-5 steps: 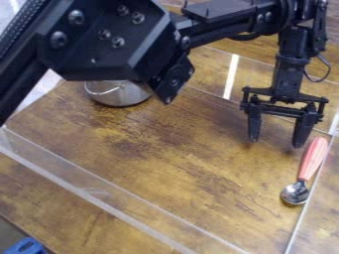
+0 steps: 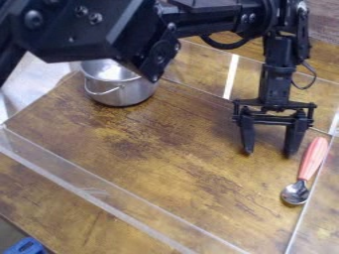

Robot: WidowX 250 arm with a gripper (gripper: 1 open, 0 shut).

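Observation:
The black gripper (image 2: pixel 269 144) hangs low over the right side of the wooden table, its two fingers pointing down and spread open with only bare wood visible between them. Just in front of it and to the right lies a metal spoon with a red-and-white handle (image 2: pixel 312 159), bowl toward the viewer, apart from the fingers. At the back left, partly behind the arm, stands a steel pot (image 2: pixel 119 90) with side handles.
The middle and front of the table (image 2: pixel 133 169) show only wood, crossed by the pale edges of clear plastic along the left and right. A blue object (image 2: pixel 24 247) sits at the bottom-left corner.
Compared with a second ago, the gripper has shifted slightly left and the upper arm has risen a little, uncovering more of the pot. The spoon is where it was.

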